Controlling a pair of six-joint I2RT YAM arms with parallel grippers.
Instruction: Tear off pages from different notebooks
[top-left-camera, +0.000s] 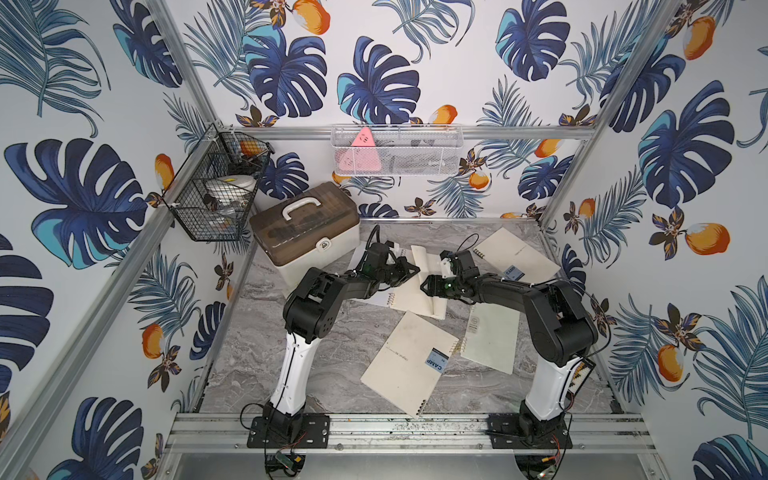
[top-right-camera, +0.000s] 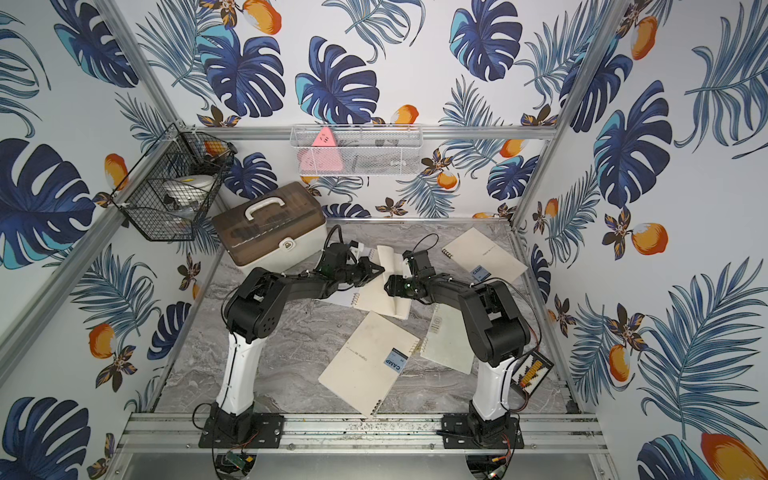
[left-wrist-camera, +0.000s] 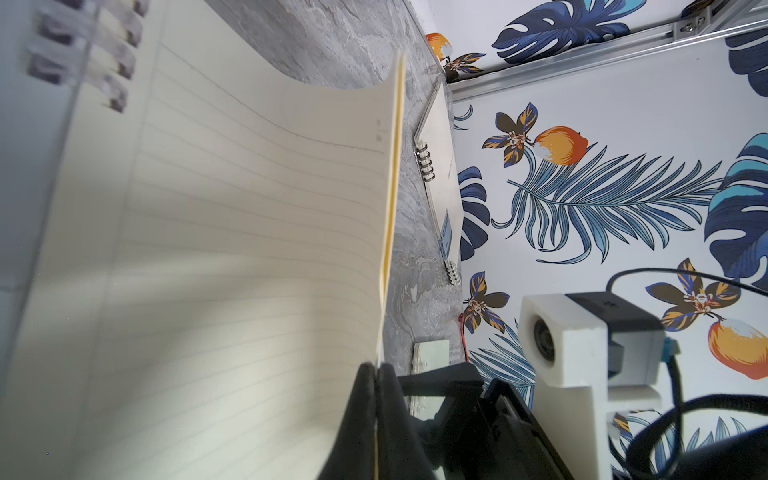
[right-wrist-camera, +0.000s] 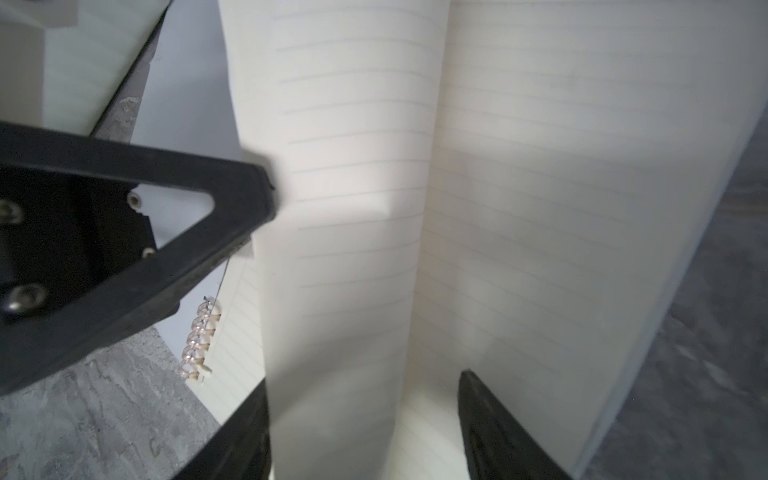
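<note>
An open spiral notebook (top-left-camera: 408, 300) with lined cream pages lies at the middle back, a page (right-wrist-camera: 344, 240) curled up along it. My left gripper is shut at that page's edge; whether paper is between its fingertips is hard to tell. My right gripper is part open, its fingertips on either side of the curled page in the right wrist view. Closed notebooks lie in front (top-left-camera: 400, 360), at right front (top-left-camera: 496, 344) and at back right (top-left-camera: 508, 248).
A brown-lidded box (top-left-camera: 304, 224) stands at the back left. A black wire basket (top-left-camera: 216, 200) and a mesh basket (top-left-camera: 424, 152) hang on the walls. The marble table (top-left-camera: 320, 376) is clear at front left.
</note>
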